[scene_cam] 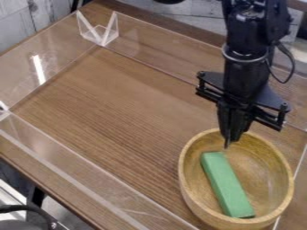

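My black gripper [231, 137] hangs on the right of the view, its narrow fingertips shut just over the rear part of a cream oval bowl [278, 184]. Nothing shows between the fingers. Inside the bowl lies a long green block [223, 184], lengthwise from back to front, below the fingertips.
A wooden table [96, 117] fills the middle and left, largely clear. A small clear V-shaped holder [99, 29] stands at the back left. Cables and a transparent edge run along the front left.
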